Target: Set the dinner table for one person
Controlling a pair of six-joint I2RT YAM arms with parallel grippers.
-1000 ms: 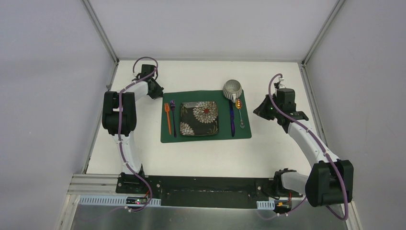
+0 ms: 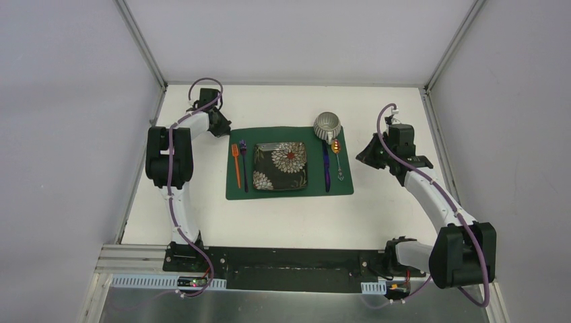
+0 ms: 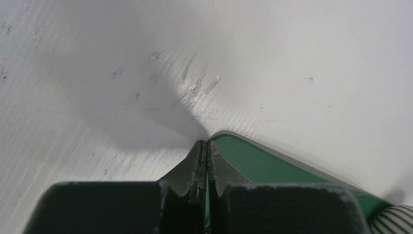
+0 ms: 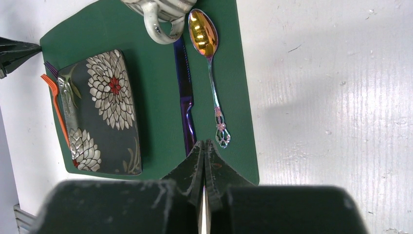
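A green placemat (image 2: pixel 289 134) holds a floral square plate (image 2: pixel 279 168), an orange fork (image 2: pixel 236 161) and purple fork (image 2: pixel 244 161) on its left, a purple knife (image 2: pixel 326 168) and iridescent spoon (image 2: pixel 336 151) on its right. A striped mug (image 2: pixel 325 124) sits at the mat's top right, over the knife's tip. My left gripper is shut, the mat's upper left corner pinched between its fingers. My right gripper is shut and empty, right of the mat in the top view.
The white table (image 2: pixel 289 225) is bare around the placemat. Walls with metal rails bound it at the back and sides.
My left gripper has shifted very slightly toward the back. The tableware and right gripper look unchanged.
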